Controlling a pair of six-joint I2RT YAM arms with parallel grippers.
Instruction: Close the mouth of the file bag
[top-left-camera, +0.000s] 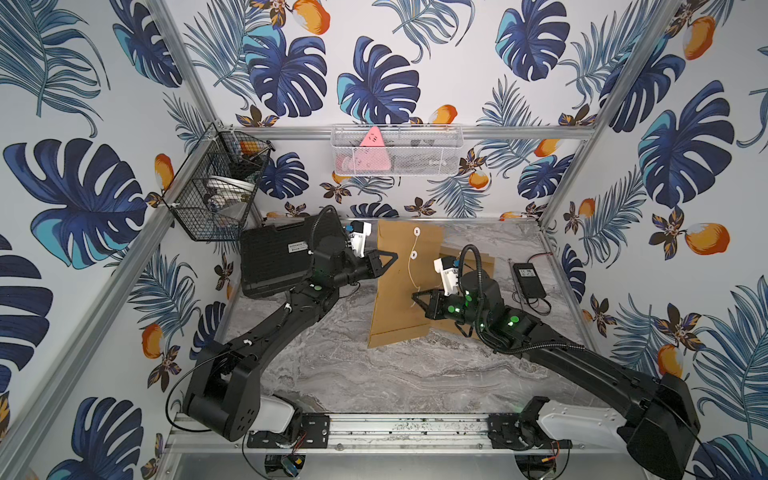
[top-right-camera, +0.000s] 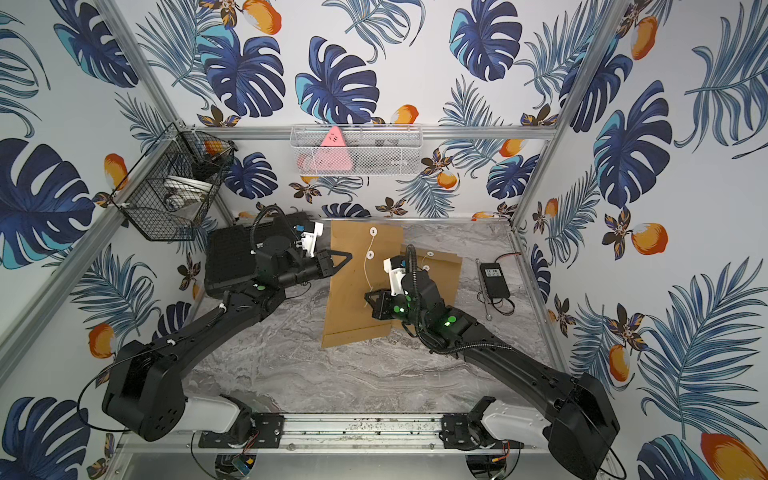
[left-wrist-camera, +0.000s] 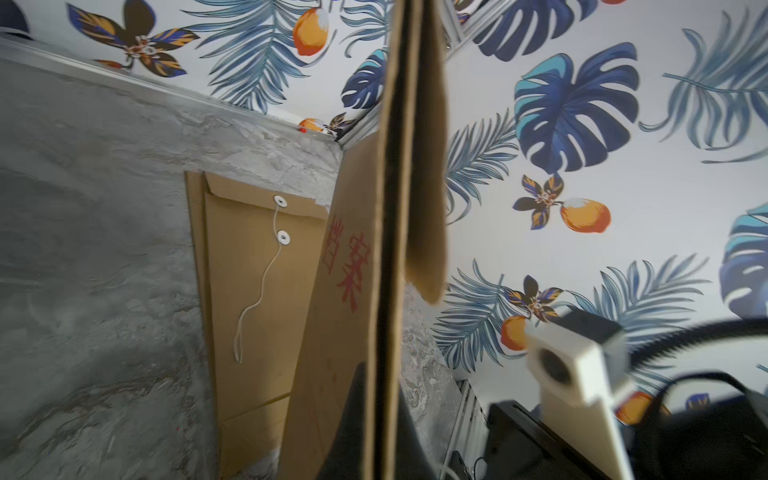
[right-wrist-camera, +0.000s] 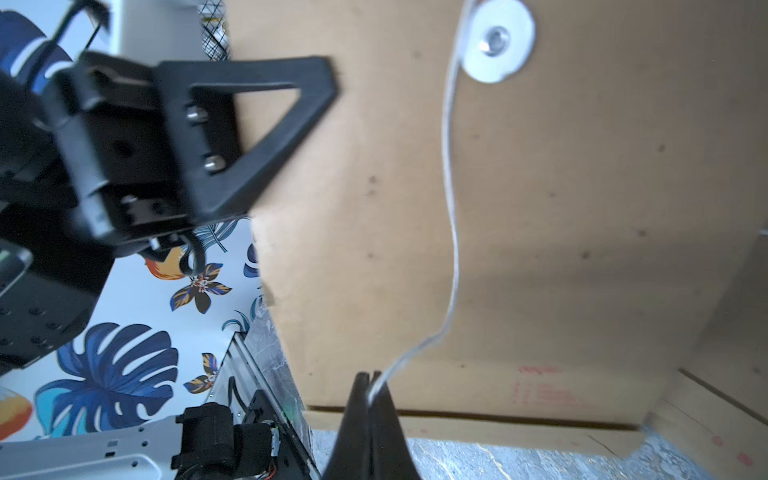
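Note:
A brown file bag (top-left-camera: 400, 304) stands upright, tilted, with two white buttons (top-right-camera: 369, 255) and a white string (right-wrist-camera: 453, 224) running down its face. My left gripper (top-left-camera: 382, 260) is shut on the bag's left edge; in the left wrist view that edge runs between its fingers. My right gripper is shut on the string low on the bag's face, the cord passing to its fingertips.
A second brown bag (left-wrist-camera: 252, 312) lies behind it. A black case (top-left-camera: 272, 260) is at back left, a black device (top-left-camera: 527, 280) at right, wire baskets (top-left-camera: 212, 200) on the rails. The front of the table is clear.

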